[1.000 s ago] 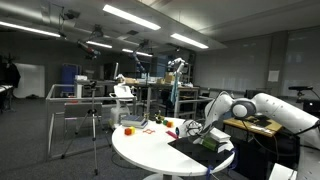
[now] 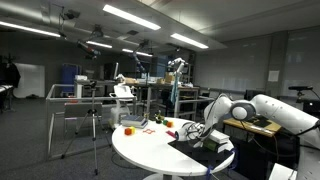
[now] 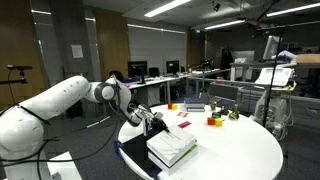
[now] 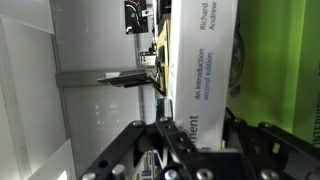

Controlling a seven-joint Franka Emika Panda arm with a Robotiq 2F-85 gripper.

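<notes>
A pale book spine (image 4: pixel 203 75) with printed text, including "An introduction second edition", runs up the middle of the wrist view. My gripper is shut on this book, its dark fingers (image 4: pixel 165 137) at the lower edge of that view. In exterior view 2 the gripper (image 3: pixel 152 126) is at a stack of thick books at the near edge of the table. The arm reaches in from the right in exterior view 1, where the gripper area is small and dark.
A round white table (image 2: pixel 150 152) has much clear surface. Small coloured blocks, red and yellow (image 3: pixel 215 122), stand toward its far side. Under the work area lies a black mat (image 3: pixel 133 152). A tripod (image 2: pixel 95 120) stands beside the table.
Near the black mat, the end of my arm has shifted slightly. The table and the coloured blocks look the same.
</notes>
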